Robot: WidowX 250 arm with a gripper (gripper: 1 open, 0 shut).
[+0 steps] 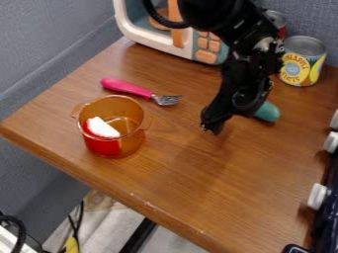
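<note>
My black gripper (215, 123) points down over the middle right of the wooden table (199, 198), its tips low near the surface; whether it is open or shut is unclear. Just behind it lies a teal cylindrical object (266, 113), partly hidden by the arm. An orange pot (114, 140) with a white item (101, 127) inside stands at the left. A pink-handled fork (126, 87) lies behind the pot.
A toy microwave (137, 20) is at the back, with cans (302, 61) at the back right. A dark appliance with white knobs (327, 212) lines the right edge. The front middle is clear.
</note>
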